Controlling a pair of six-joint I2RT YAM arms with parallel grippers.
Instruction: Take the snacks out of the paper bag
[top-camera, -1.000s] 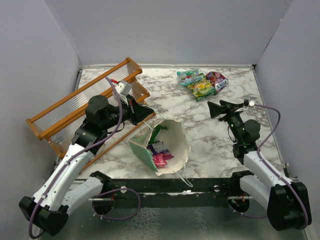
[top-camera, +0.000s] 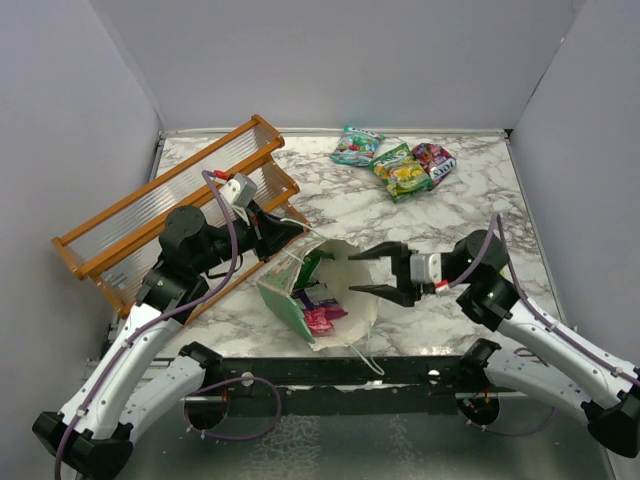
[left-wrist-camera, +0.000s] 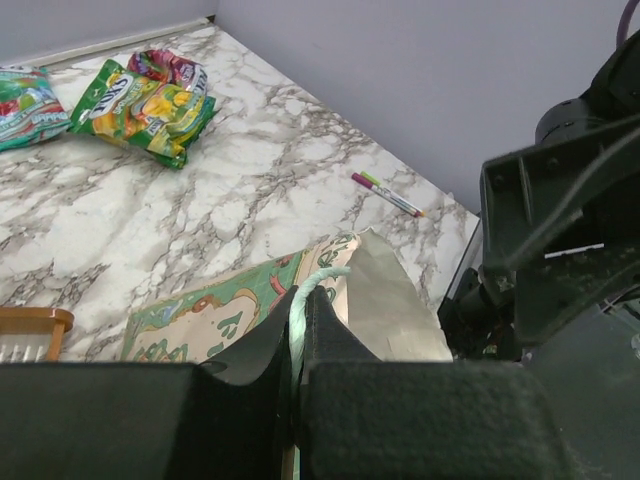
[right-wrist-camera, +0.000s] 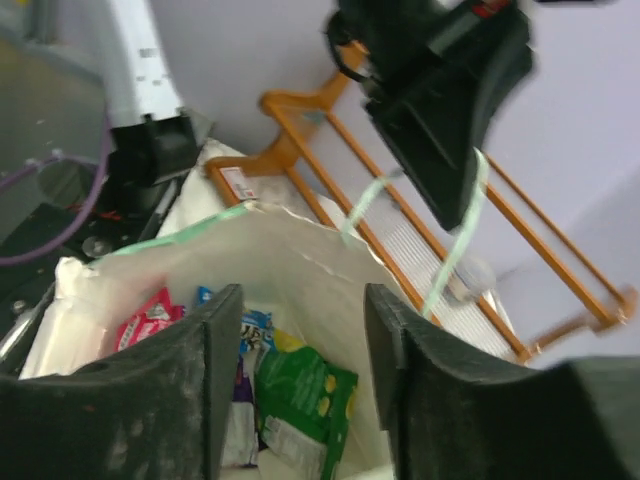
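The paper bag (top-camera: 350, 300) lies tipped over with its mouth turned right, toward my right arm. Inside it, the right wrist view shows a green pack (right-wrist-camera: 300, 395), a red pack (right-wrist-camera: 145, 318) and a blue-purple pack (right-wrist-camera: 252, 328). My left gripper is shut on the bag's pale cord handle (left-wrist-camera: 297, 335), above the bag's upper side. At the mouth, my right gripper (top-camera: 352, 272) has its fingers apart and nothing between them. On the table behind lie a teal pack (top-camera: 357, 146), a yellow-green pack (top-camera: 402, 172) and a dark red pack (top-camera: 435, 163).
A wooden rack (top-camera: 168, 215) with clear panels stands at the left, close to my left arm. Pens (left-wrist-camera: 388, 193) lie on the marble table in the left wrist view. A second cord handle (top-camera: 370, 362) hangs by the front edge.
The teal pack shifted left, apart from the yellow-green one. My right gripper has swung from the back right to the bag's mouth. My left wrist has tilted slightly; its hold on the handle remains.
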